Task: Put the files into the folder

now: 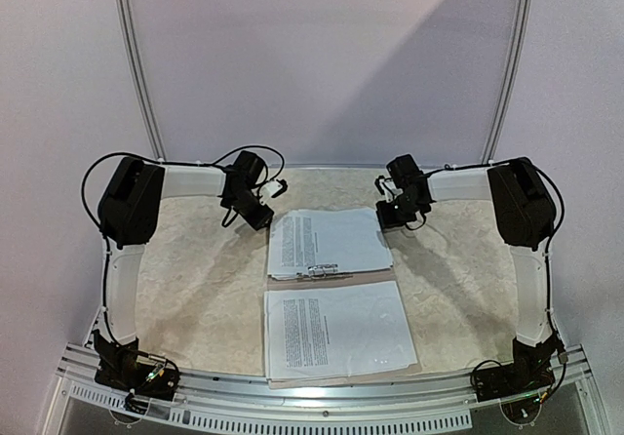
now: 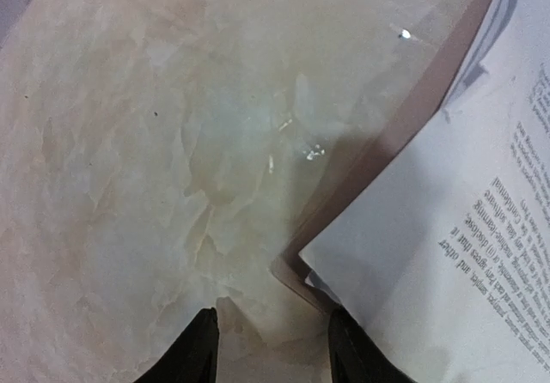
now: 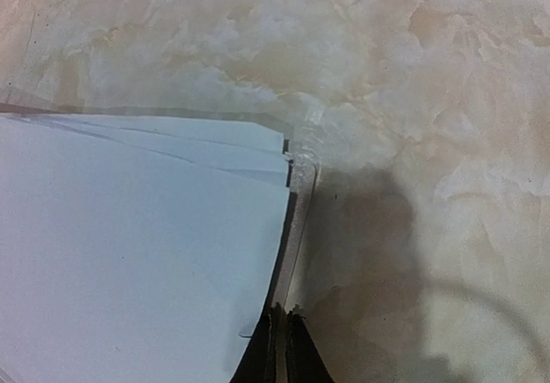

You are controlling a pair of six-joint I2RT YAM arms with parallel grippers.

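The open folder [image 1: 343,281] lies on the table, its brown-grey margin showing around the papers. White printed sheets cover its far half [image 1: 336,240] and near half [image 1: 336,328]. A metal clip [image 1: 324,269] lies at the inner edge of the far sheets. At the far left corner my left gripper stands open; the folder's corner [image 2: 301,271] and sheets are close to its right finger, with nothing visibly pinched. My right gripper is shut on the folder's right edge [image 3: 296,237], a see-through strip beside the sheets [image 3: 146,246].
Bare table [image 1: 200,289] stretches left of the folder, with more free room on its right [image 1: 458,289]. A metal rail [image 1: 322,391] runs along the front edge. Walls close in the back and sides.
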